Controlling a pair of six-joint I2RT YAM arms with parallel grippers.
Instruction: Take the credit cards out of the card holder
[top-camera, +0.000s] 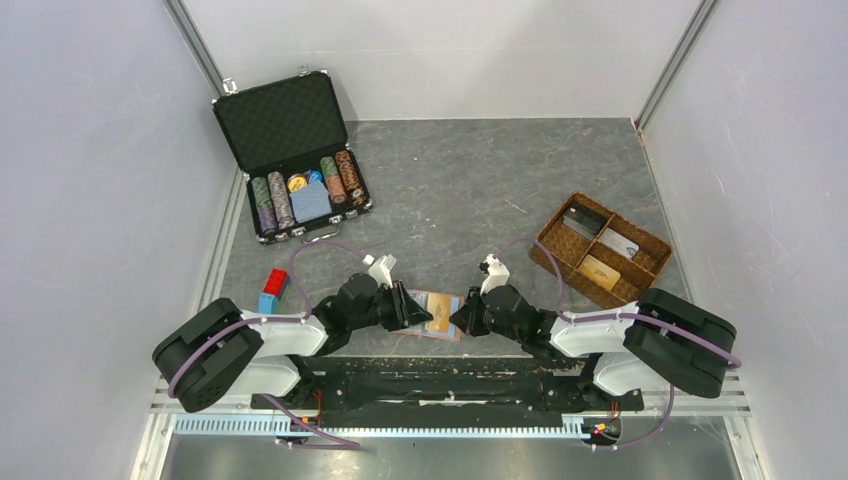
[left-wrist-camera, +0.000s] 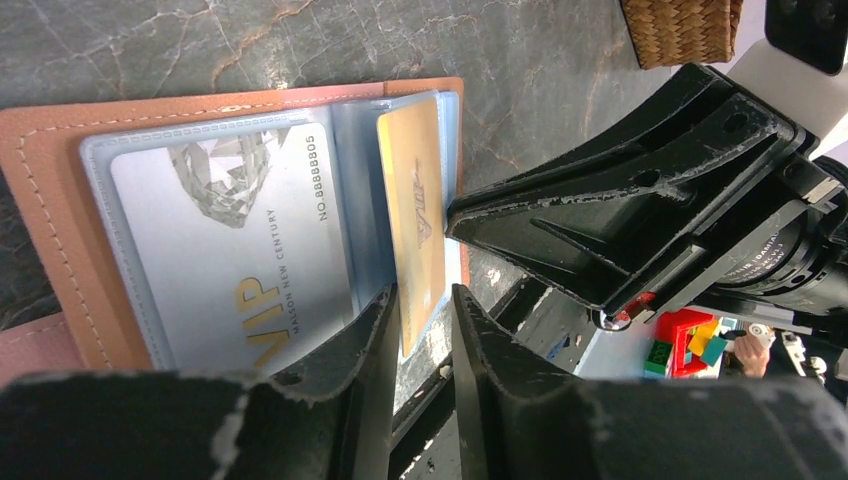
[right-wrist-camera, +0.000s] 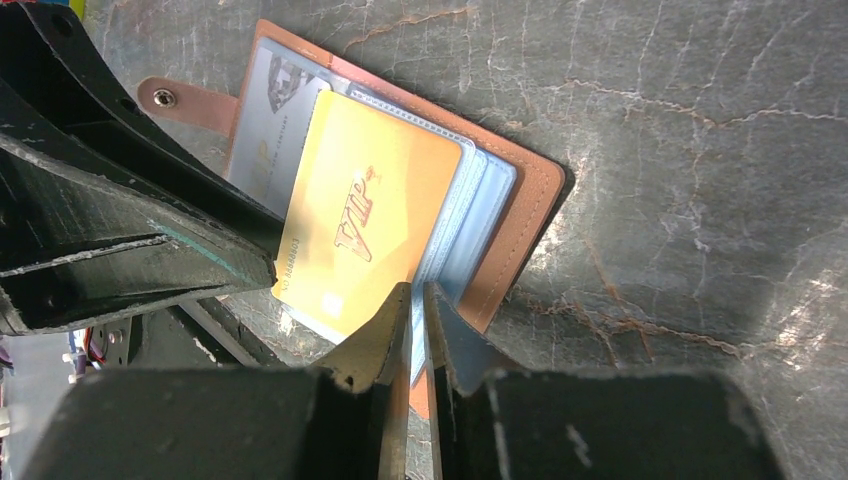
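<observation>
The tan card holder (left-wrist-camera: 300, 97) lies open on the table between my two arms. A gold VIP card sits in a clear sleeve; in the left wrist view this page stands tilted up. A white VIP card (left-wrist-camera: 235, 250) lies flat in the sleeve beside it. My left gripper has its fingers apart, one on either side of the gold card's near end. Pinched at its edge, the clear sleeve is between the fingertips of my right gripper, which is shut. Where the left fingers touch is unclear.
A woven basket (top-camera: 553, 262) with cards in its compartments stands at right. An open case (top-camera: 268, 240) of poker chips is at back left, with red and blue blocks (top-camera: 272, 290) in front of it. The middle table is otherwise clear.
</observation>
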